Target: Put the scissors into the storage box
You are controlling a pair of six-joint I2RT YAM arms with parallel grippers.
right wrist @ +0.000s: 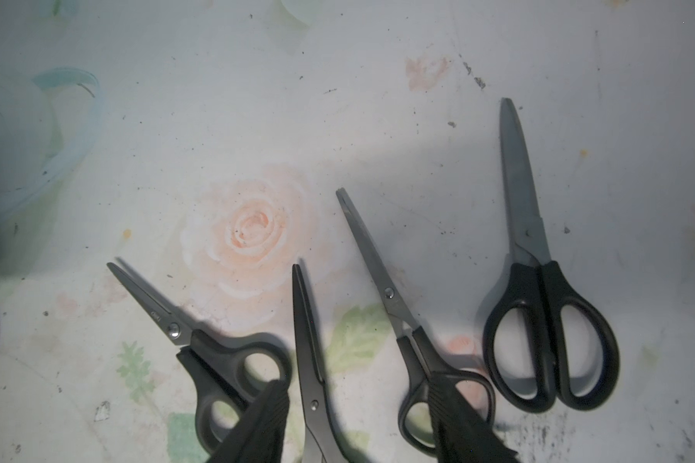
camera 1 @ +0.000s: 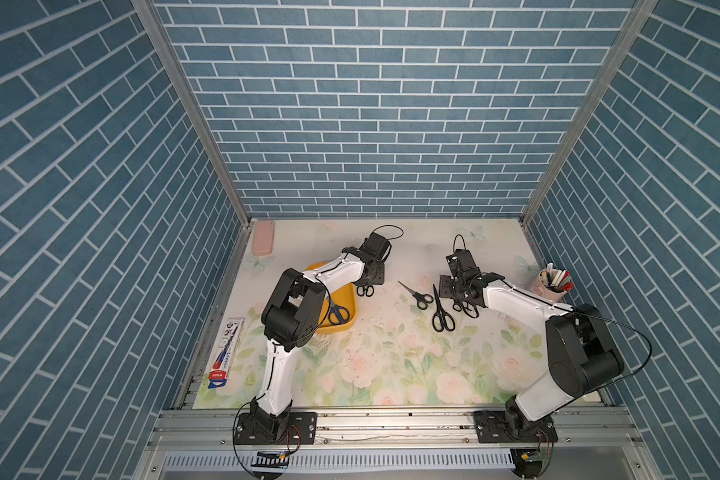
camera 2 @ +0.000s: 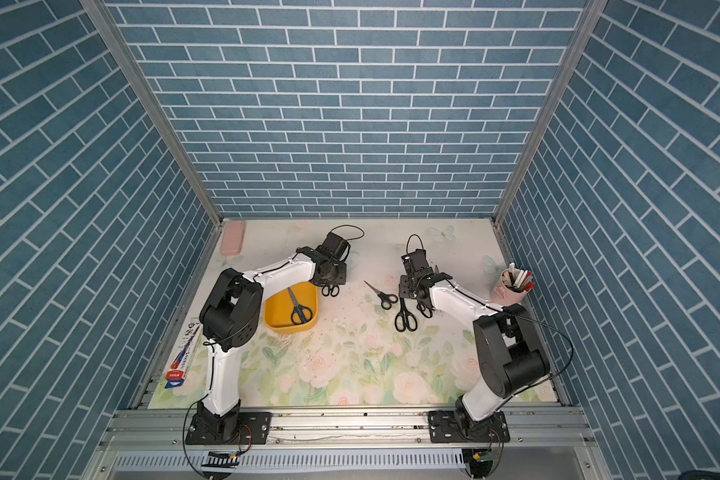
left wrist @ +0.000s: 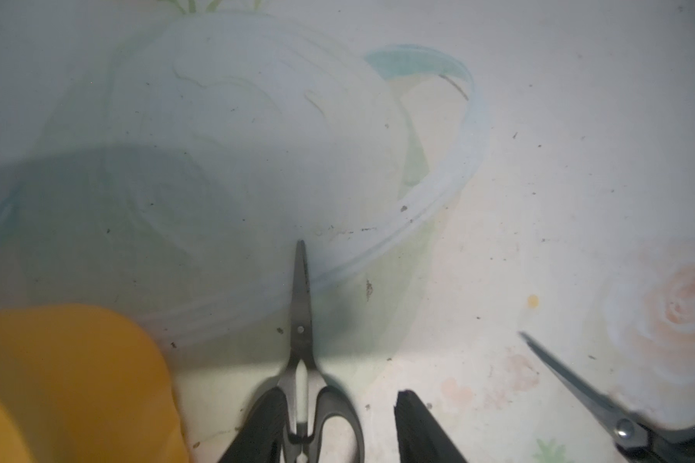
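My left gripper stands open low over small scissors beside the yellow storage box, one finger over their handles. Dark scissors lie in the box. My right gripper is open above several scissors: ones with short blades, long dark ones, thin-bladed ones and large ones, with its fingers over the middle pair's handles and near the dark ones.
A pink cup of pens stands at the right. A pink case and a long package lie at the left. The back and front middle of the table are clear.
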